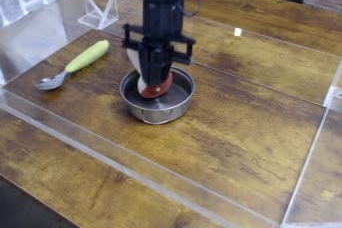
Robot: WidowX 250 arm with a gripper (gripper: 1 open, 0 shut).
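My black gripper [158,64] is lowered over a metal bowl [163,112] on the wooden table. Its fingertips reach down at a red item [156,91] with a white, elongated part [135,62], which stands in the bowl. The gripper partly covers that item, and whether its fingers touch or hold it cannot be told.
A spoon [54,81] with a pale green long handle lies to the left. A small clear stand [98,12] is at the back left. Clear panels edge the area. The table in front and to the right is bare.
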